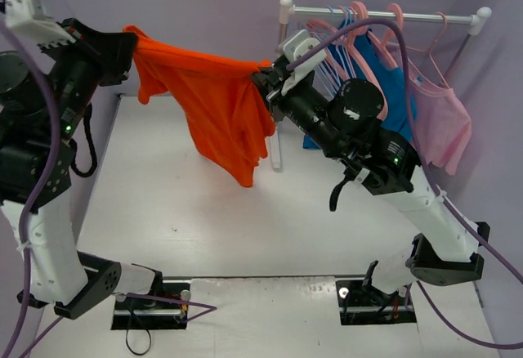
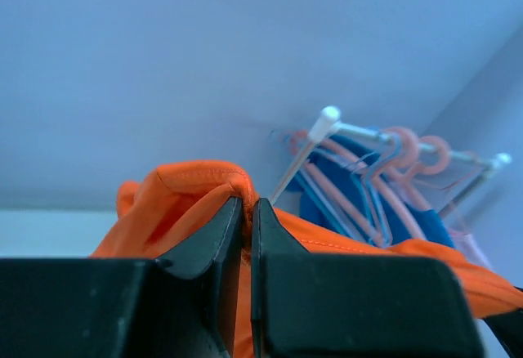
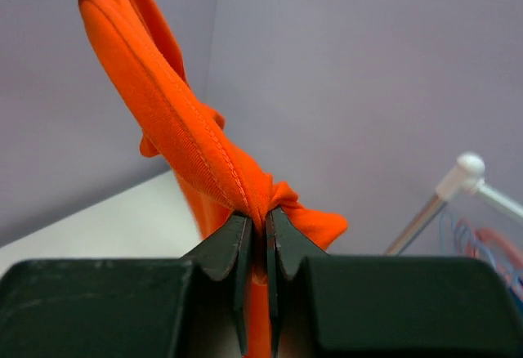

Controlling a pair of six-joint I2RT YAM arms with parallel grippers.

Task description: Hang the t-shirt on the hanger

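Note:
The orange t-shirt (image 1: 216,109) hangs in the air, its upper edge stretched between my two grippers and the rest drooping below. My left gripper is shut on one end of that edge, with cloth bunched at its fingertips. At the other end, my right gripper is shut on a gathered fold of the shirt (image 3: 196,137). Pink hangers (image 1: 365,72) and thin light-blue hangers (image 2: 372,203) hang from the rack's rail (image 1: 425,17), partly hidden behind my right arm in the top view.
A blue garment (image 1: 398,100) and a pink garment (image 1: 445,121) hang at the rack's right side. The rack's left post (image 2: 296,170) stands close to my right gripper. Below the shirt, the white table (image 1: 180,227) is clear.

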